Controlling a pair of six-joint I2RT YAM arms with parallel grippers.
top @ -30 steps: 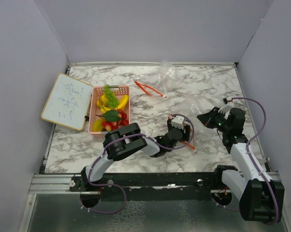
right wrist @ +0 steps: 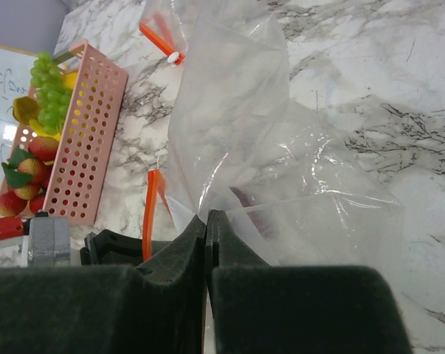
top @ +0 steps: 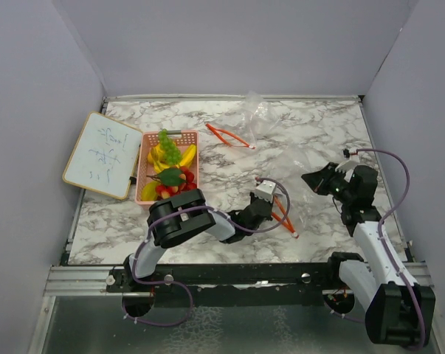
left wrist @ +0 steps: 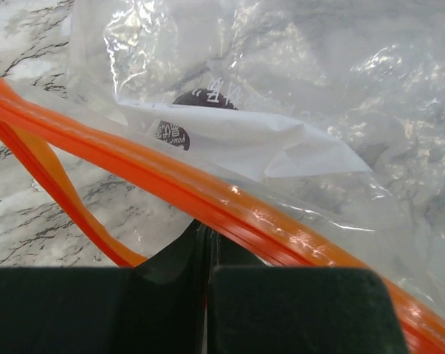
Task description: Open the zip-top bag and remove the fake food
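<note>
A clear zip-top bag with an orange zipper lies on the marble table at centre-right. In the left wrist view my left gripper is shut at the zipper, its tips under the upper orange strip; nothing clearly shows between them. My right gripper is shut at the raised clear film in the right wrist view; whether thin film is between its tips is hard to tell. A white printed piece shows at the bag. No food is visible inside this bag.
A pink basket of fake fruit stands at the left beside a whiteboard. Another bag with orange zipper lies flat at the back. Bare table shows at the front centre.
My left gripper has moved back leftward from the bag's middle, exposing more orange zipper. My right gripper has shifted only slightly.
</note>
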